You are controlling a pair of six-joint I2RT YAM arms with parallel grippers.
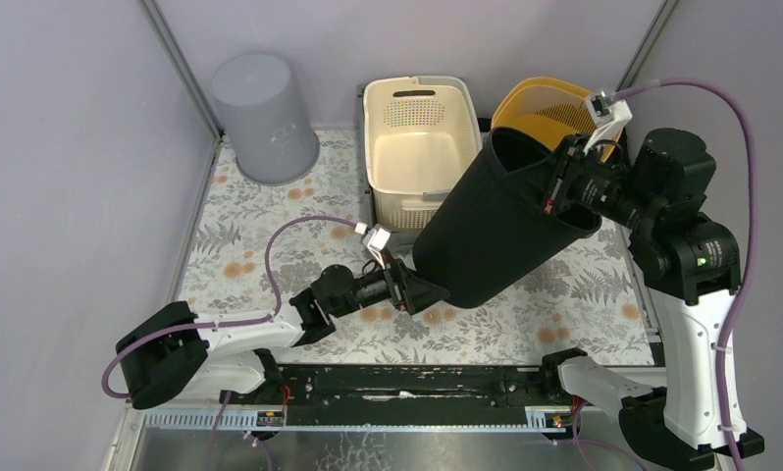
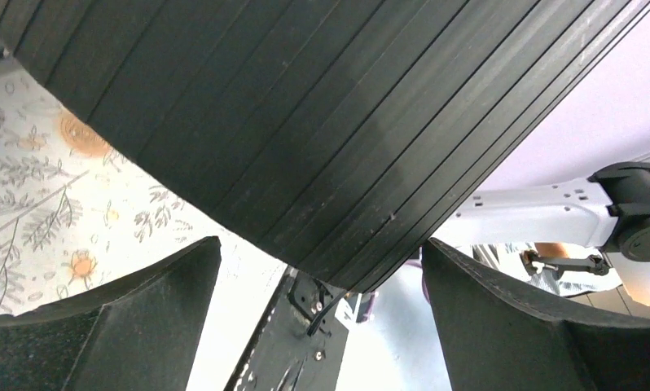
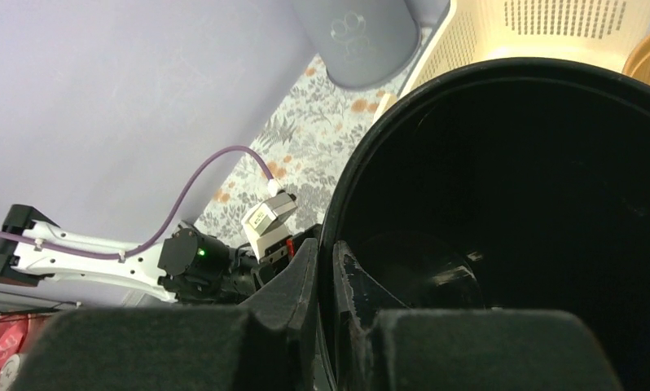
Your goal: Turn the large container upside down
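Observation:
The large black ribbed container [image 1: 505,221] hangs tilted, its mouth toward the upper right and its base toward the lower left. At the mouth, my right gripper [image 1: 556,196] is shut on the container's rim, which runs between its fingers in the right wrist view. That view also looks into the dark inside of the container [image 3: 501,179]. My left gripper [image 1: 425,296] is at the base end, fingers apart. In the left wrist view, the ribbed wall [image 2: 322,122] lies beyond and above the open fingers [image 2: 151,318]; whether they touch it, I cannot tell.
A grey bin [image 1: 270,123] stands upside down at the back left. Behind the container are a cream basket [image 1: 383,147] and a yellow basket [image 1: 535,93]. Flowered matting [image 1: 314,285] lies bare at the left and along the front.

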